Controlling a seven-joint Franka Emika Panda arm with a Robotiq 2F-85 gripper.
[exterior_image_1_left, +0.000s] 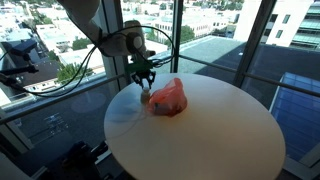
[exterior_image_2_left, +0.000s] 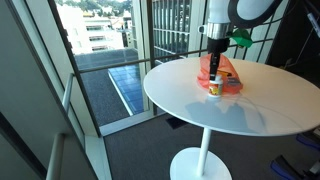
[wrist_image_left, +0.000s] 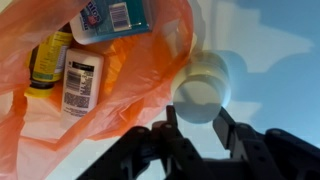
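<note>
A small bottle with a pale round lid (wrist_image_left: 200, 92) stands upright on the white table, beside an orange plastic bag (wrist_image_left: 120, 90). My gripper has a finger on each side of the lid and is shut on the bottle. The bottle (exterior_image_2_left: 215, 88) shows a yellow and white label in exterior view 2, with the gripper pointing down at its top. In exterior view 1 the bottle (exterior_image_1_left: 145, 97) sits just left of the bag (exterior_image_1_left: 169, 97).
The open bag holds a yellow bottle (wrist_image_left: 47, 60), a white labelled bottle (wrist_image_left: 82, 82) and a teal container (wrist_image_left: 110, 18). Most of the round table (exterior_image_1_left: 215, 125) is bare. Windows stand behind it.
</note>
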